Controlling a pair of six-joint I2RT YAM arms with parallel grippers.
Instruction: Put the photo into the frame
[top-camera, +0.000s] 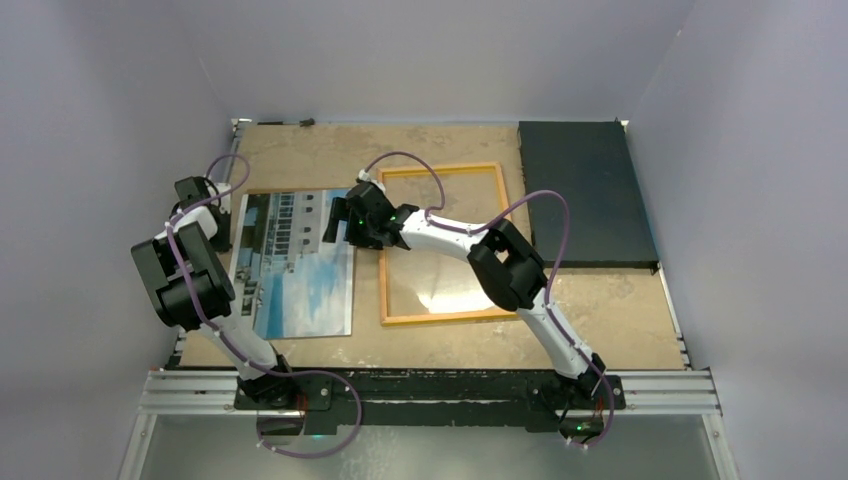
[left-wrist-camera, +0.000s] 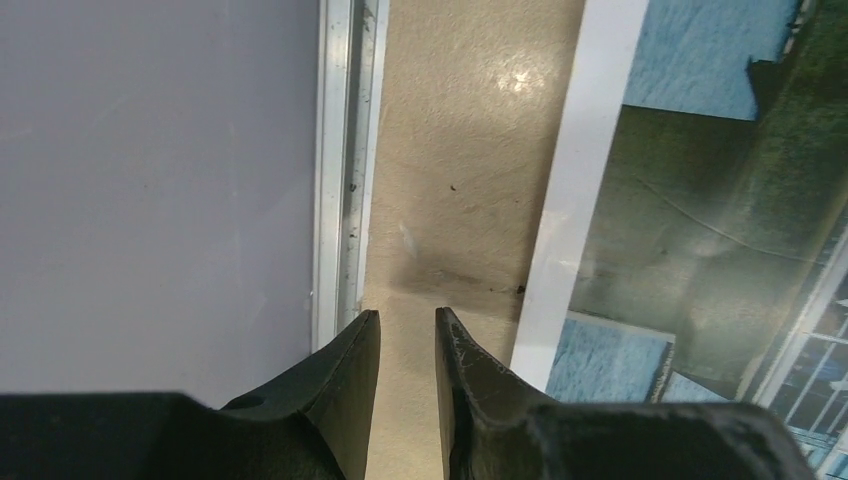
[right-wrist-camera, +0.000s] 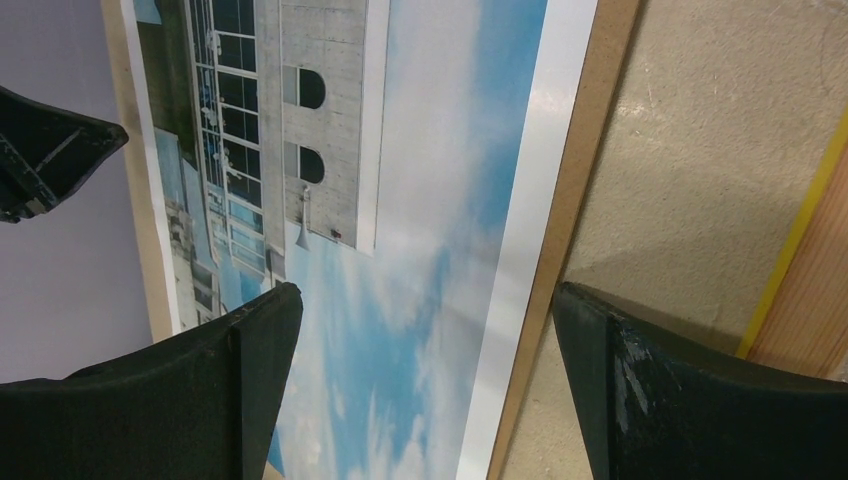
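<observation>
The photo (top-camera: 305, 285), a picture of buildings and blue sky with a white border, lies flat at the left of the table. To its right is the empty wooden frame (top-camera: 384, 290). Just off the photo's left border, my left gripper is partly open over bare table, with nothing between its fingers. My right gripper is wide open across the photo's right edge. Its left finger (right-wrist-camera: 262, 345) is over the picture, and its right fingertip (right-wrist-camera: 575, 300) stands close against the edge; whether it touches is unclear.
A large black panel (top-camera: 585, 195) lies at the right rear. A metal rail (left-wrist-camera: 335, 180) and grey wall (left-wrist-camera: 160, 200) stand close to my left gripper. Bare table (top-camera: 610, 310) shows at the front right.
</observation>
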